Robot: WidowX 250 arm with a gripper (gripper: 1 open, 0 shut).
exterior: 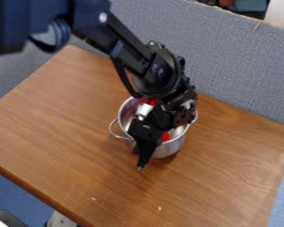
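A black robot arm comes down from the upper left, and its gripper (147, 142) sits over and partly in front of a silver two-handled pot (169, 148) on the wooden table (61, 133). Red (163, 136) and some white show inside the pot, mostly hidden by the gripper. The fingers reach down across the pot's front; whether they are open or shut, or on anything, I cannot tell.
A grey padded wall (240, 71) runs along the back and left. The table is clear to the left and right. A light blue strip (282, 199) lies at the right edge.
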